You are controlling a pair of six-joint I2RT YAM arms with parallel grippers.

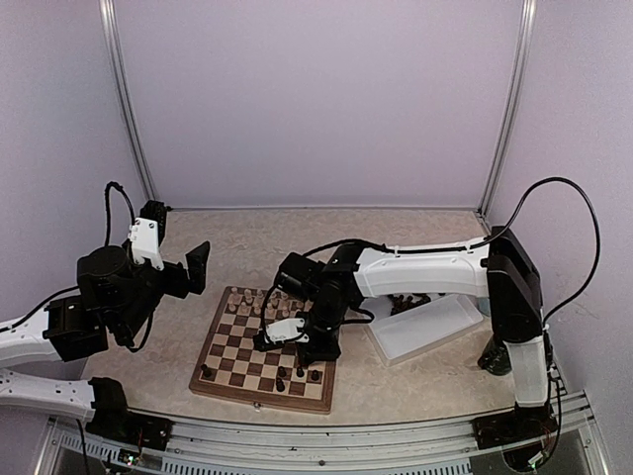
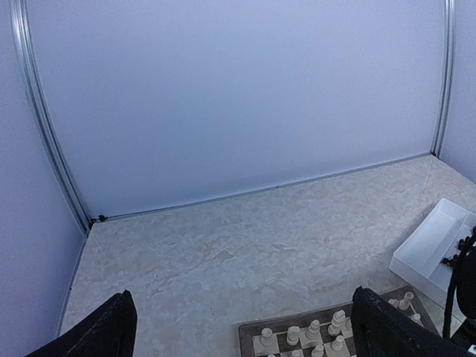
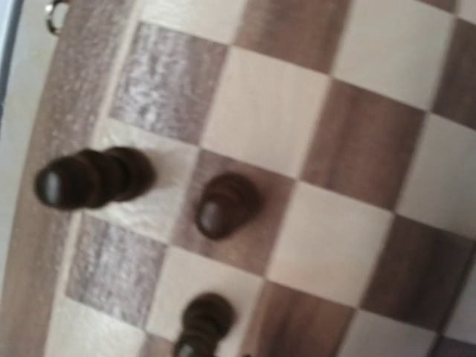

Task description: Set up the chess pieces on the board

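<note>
The chessboard (image 1: 237, 376) lies at the front of the table, white pieces (image 2: 293, 335) along its back rows. Dark pieces stand near its front edge: in the right wrist view a tall piece (image 3: 93, 178), a pawn (image 3: 227, 204) and another piece (image 3: 204, 323), blurred. My right gripper (image 1: 312, 351) hangs low over the board's front right; its fingertips and anything between them are hidden. My left gripper (image 1: 188, 269) is raised left of the board, open and empty.
A white tray (image 1: 425, 336) with several dark pieces stands right of the board. The back and left of the table are clear. Walls enclose the back and sides.
</note>
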